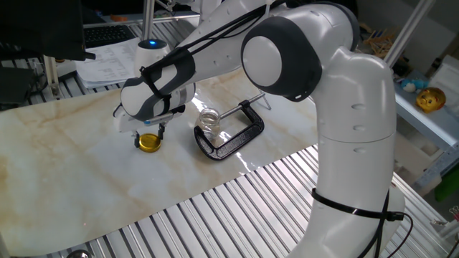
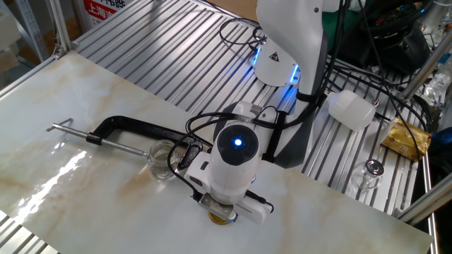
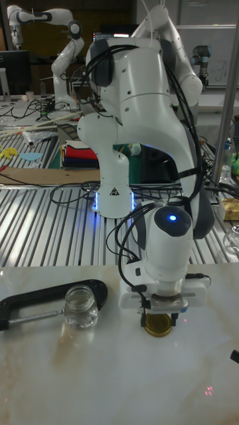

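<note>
A round gold lid (image 1: 149,143) is at table height, held between the fingers of my gripper (image 1: 149,136). Those two dark fingertips (image 3: 175,320) press at opposite sides of the lid's rim, and the hand points downward. In exterior view 2 the hand covers most of the lid (image 2: 218,219). To the side stands an open glass jar (image 3: 80,307), apart from the gripper. A black C-clamp (image 1: 231,145) lies around the jar, its metal screw (image 2: 116,146) reaching the glass.
Bare marbled tabletop (image 1: 64,172) spreads around the lid. Beyond its edge runs a slatted metal surface (image 2: 162,56), with a white container (image 2: 351,111), a gold packet (image 2: 406,138) and a small glass jar (image 2: 367,173) on it.
</note>
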